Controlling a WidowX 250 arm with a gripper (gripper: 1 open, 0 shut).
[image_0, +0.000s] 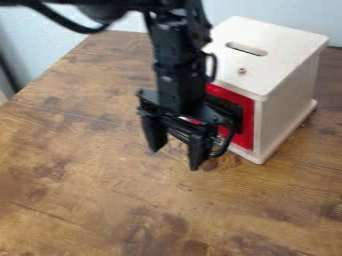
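Observation:
A pale wooden box (281, 90) with a slot on top and a red front (231, 100) stands at the upper right. My black gripper (175, 145) is open in front of that red front, its fingers pointing down, hiding much of the front and the black part on it. The black handle loop shows only partly beside the gripper, at its right; whether they touch I cannot tell.
The wooden table (80, 190) is clear to the left of the box and in the foreground. A pale wall is behind the table.

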